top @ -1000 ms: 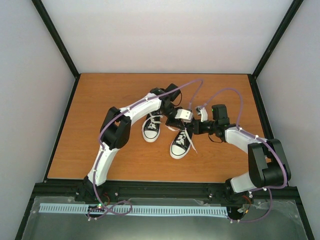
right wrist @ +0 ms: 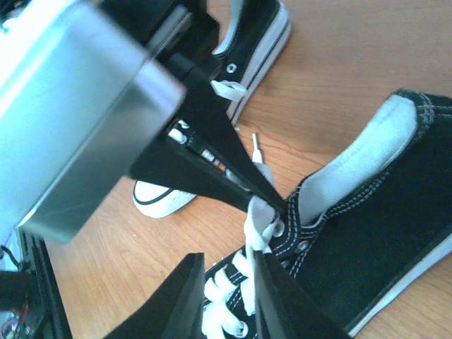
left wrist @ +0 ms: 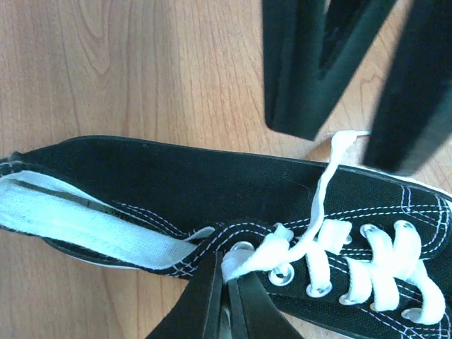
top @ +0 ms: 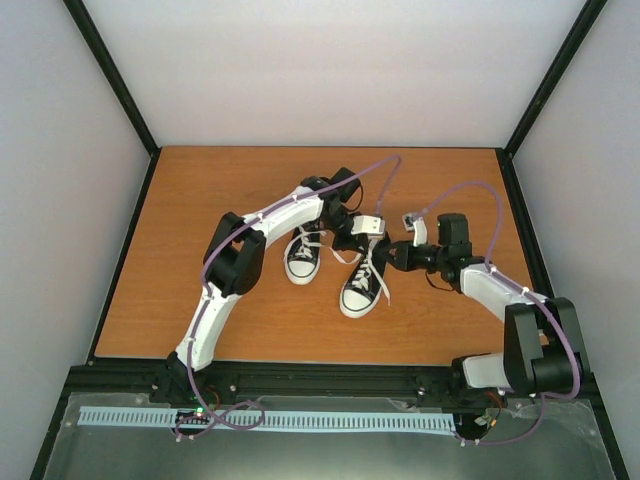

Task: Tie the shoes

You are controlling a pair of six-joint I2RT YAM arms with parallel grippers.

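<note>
The nearer black shoe (top: 362,290) has white laces (left wrist: 406,261) threaded through its eyelets. My left gripper is shut on a white lace close against the shoe's upper eyelets, as the right wrist view also shows. A loose lace end (left wrist: 321,201) runs from there over the shoe's side towards my right gripper. In the right wrist view, my right gripper stands part open beside the shoe, with no lace seen held in it. Another black shoe (top: 302,258) lies to the left, partly under the left arm.
Wooden table surface (top: 240,330) is otherwise clear in front and to the left. Both arms crowd closely around the nearer shoe. Purple cables (top: 400,157) arch above the arms.
The right gripper has drawn back to the right, away from the shoe, and its fingers now stand apart. The left arm has shifted only slightly. Both shoes stay in place.
</note>
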